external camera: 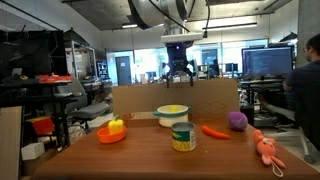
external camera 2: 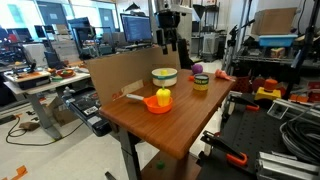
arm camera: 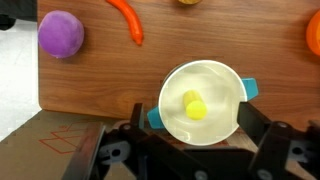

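Observation:
A white pot [arm camera: 176, 121] with teal handles stands near the back edge of the wooden table, a small yellow object [arm camera: 195, 105] lying inside it. My gripper [external camera: 180, 77] hangs in the air above the pot, fingers pointing down. In the wrist view its dark fingers [arm camera: 254, 121] are spread wide on either side of the pot's lower part, with a clear gap between them. The gripper [external camera 2: 167, 47] is open, apart from the pot, and nothing is held.
An orange bowl [external camera: 110, 137] with a yellow item [external camera: 116, 126] sits left. A can [external camera: 184, 137] stands in front of the pot. Rightward lie a red-orange pepper-like object [external camera: 214, 132], a purple ball [external camera: 238, 121] and a pink plush toy [external camera: 267, 150]. Cardboard [external camera: 222, 97] walls the back.

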